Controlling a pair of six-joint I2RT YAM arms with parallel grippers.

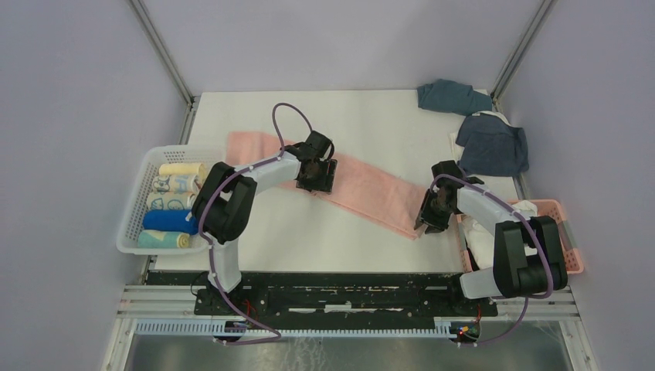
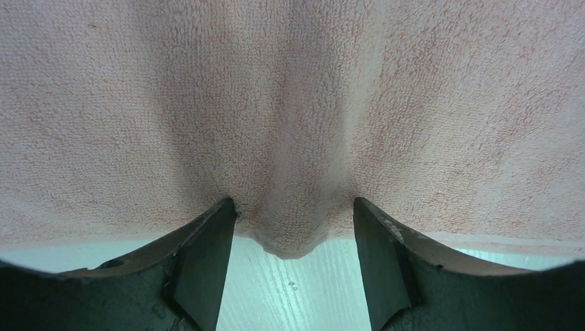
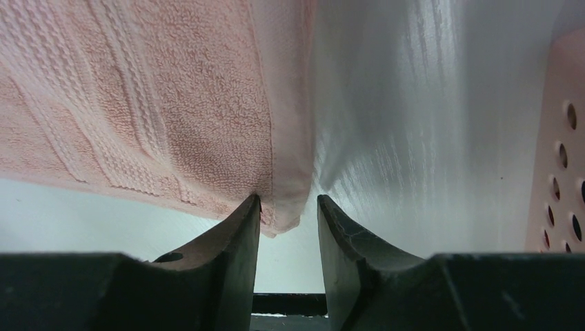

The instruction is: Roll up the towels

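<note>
A pink towel (image 1: 375,197) lies folded long across the white table, slanting from back left to front right. My left gripper stands open over the towel's near edge around its middle, a raised fold of cloth between its fingers. My right gripper is open at the towel's near right corner, the banded end edge lying between and just beyond its fingertips.
A white basket (image 1: 129,220) of rolled towels stands at left. A pink basket (image 3: 559,103) with white cloths is right of my right gripper. Dark teal (image 1: 452,97) and blue-grey cloths (image 1: 493,147) lie at back right. The table's front and back middle are clear.
</note>
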